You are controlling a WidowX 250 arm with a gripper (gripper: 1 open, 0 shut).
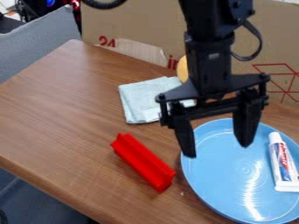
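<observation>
The black gripper [216, 143] hangs open over the left and back part of a light blue plate [239, 192], with nothing visible between its fingers. A white toothpaste tube [282, 162] with blue lettering lies on the plate's right side. Left of the plate, a red bar-shaped object [145, 163] lies on the wooden table. A pale folded cloth [140, 100] is behind it, partly hidden by the arm, as is a yellow round object [183, 66].
The wooden table [59, 109] is otherwise clear on the left. A cardboard box [140, 22] stands along the back. A grey padded surface [26, 52] borders the table at the upper left.
</observation>
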